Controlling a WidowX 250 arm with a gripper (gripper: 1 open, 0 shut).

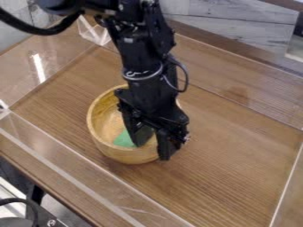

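A light yellow-tan bowl [108, 129] sits on the wooden table, with a green object [127, 138] inside it at the left. My black gripper [153, 135] is lowered into and over the bowl, covering much of its middle and right. Whether its fingers hold anything is hard to tell, as the green object is partly hidden behind them.
The wooden table [236, 168] is clear to the right and front. A white textured surface lies beyond the back edge at top right. A small clear object [95, 31] is at the upper left, and a black cable shows at the lower left.
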